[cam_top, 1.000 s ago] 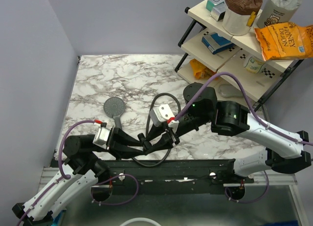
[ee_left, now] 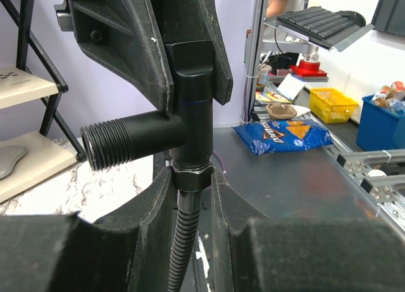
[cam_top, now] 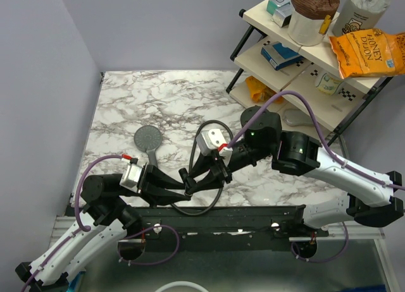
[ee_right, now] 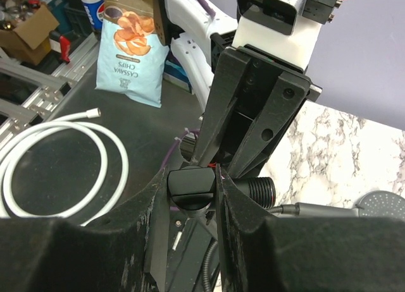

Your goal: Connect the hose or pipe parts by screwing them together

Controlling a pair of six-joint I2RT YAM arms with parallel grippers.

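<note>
A black T-shaped fitting [ee_left: 152,137] with a threaded side outlet stands upright between both grippers. My right gripper [cam_top: 191,181] is shut on the fitting, seen from above in the right wrist view. My left gripper sits below it at the collar where the ribbed hose [ee_left: 185,241] joins; its fingers are close round the collar. The hose loops over the marble counter [cam_top: 120,102] to the round shower head [cam_top: 148,138] lying at the left.
A shelf rack [cam_top: 272,77] with packages stands at back right. Walls bound the counter at back and sides. A coiled white hose [ee_right: 63,127] lies off the counter's front. The back left of the counter is clear.
My right gripper has shifted very slightly over the last second in the top view; the left arm looks still.
</note>
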